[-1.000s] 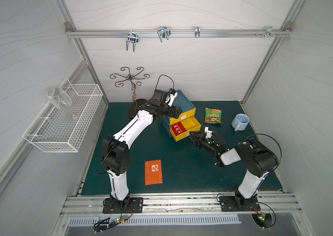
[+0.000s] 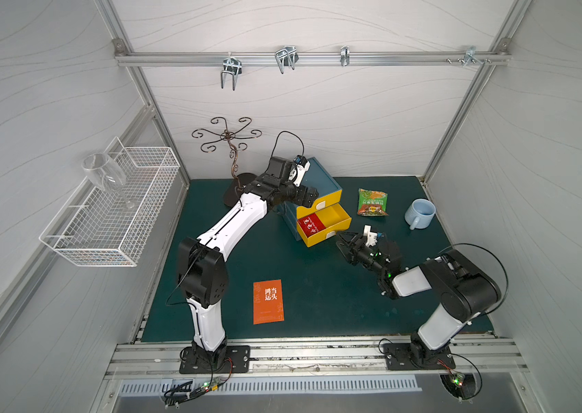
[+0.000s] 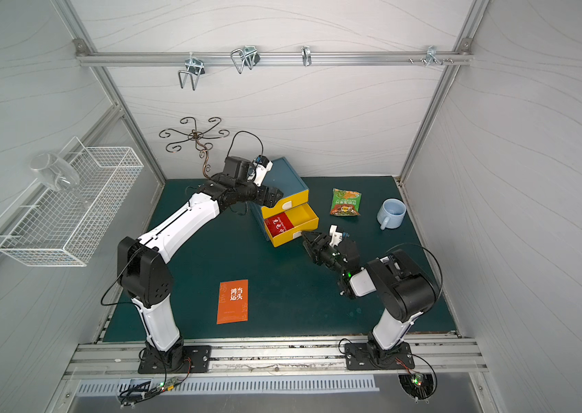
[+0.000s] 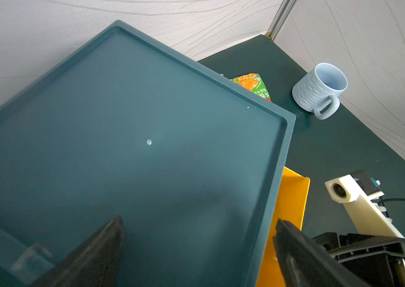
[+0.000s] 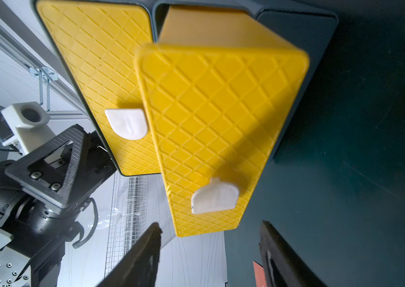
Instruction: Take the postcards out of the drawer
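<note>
A teal cabinet [image 4: 149, 105] has its lower yellow drawer [image 2: 334, 212] pulled out, with red postcards [image 2: 310, 224] lying in its left part. My left gripper is open over the cabinet's top, nothing between its fingers. My right gripper is open in front of the drawer's front face, below its white handle [image 5: 214, 196] in the right wrist view, holding nothing.
An orange envelope [image 2: 267, 301] lies front left. A green snack packet [image 2: 372, 202] and blue mug [image 2: 419, 214] are at right. A metal stand [image 2: 234, 163] is behind the left arm; a wire basket [image 2: 126, 206] hangs left.
Compared with a second ago, my right gripper and arm have moved slightly right and toward the front, away from the drawer. The left arm and drawer look unchanged.
</note>
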